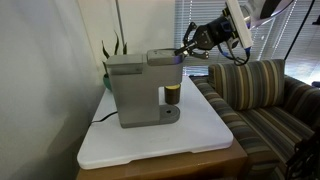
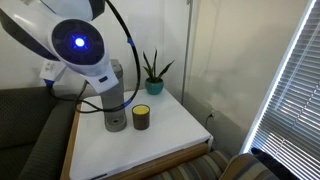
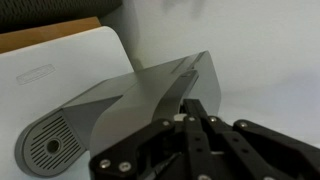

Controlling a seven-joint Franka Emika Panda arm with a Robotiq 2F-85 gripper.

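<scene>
A grey coffee machine (image 1: 140, 92) stands upright on the white table. My gripper (image 1: 181, 51) is at the front of its top lid (image 1: 163, 55), with the fingers shut and nothing seen between them. In the wrist view the gripper lies over the lid end of the machine (image 3: 135, 105), at or very close to its surface; contact is hard to tell. The lid looks down, nearly level with the top. The machine's round drip tray (image 3: 52, 147) is bare. Exterior view 2 has the white arm covering the gripper.
A dark cup with a yellow inside (image 2: 141, 119) stands beside the machine on the white table (image 2: 108, 160). Behind are a potted plant (image 2: 153, 75) and, off the table, a striped sofa (image 1: 248, 88). The table's front is clear.
</scene>
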